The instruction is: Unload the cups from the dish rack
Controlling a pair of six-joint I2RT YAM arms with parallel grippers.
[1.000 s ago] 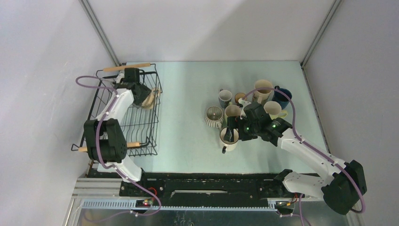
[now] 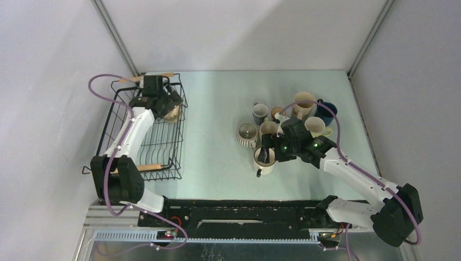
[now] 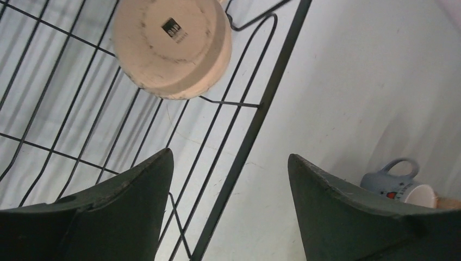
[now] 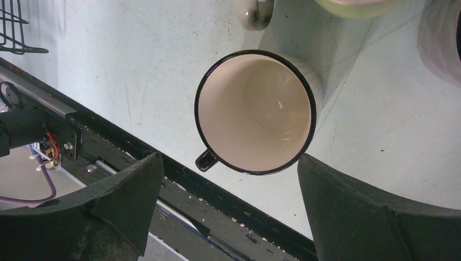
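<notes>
One beige cup [image 3: 171,46] lies in the wire dish rack [image 2: 157,142], its round base facing the left wrist camera. My left gripper is open above the rack; bare wires and the rack's side bar show between its fingers, with the cup ahead of them. In the top view the left arm partly hides that cup [image 2: 173,113]. Over the table, my right gripper stands open close to a white cup with a black rim [image 4: 255,111]. That cup is upright and empty, its black handle toward the table's front edge.
Several cups stand grouped on the table, among them a striped cup [image 2: 247,135], a grey cup [image 2: 260,112], a dark blue cup [image 2: 325,111] and a cream cup [image 2: 317,126]. Between rack and cups the table [image 2: 212,130] is clear. Walls bound the back and sides.
The right arm and table cups have stayed still.
</notes>
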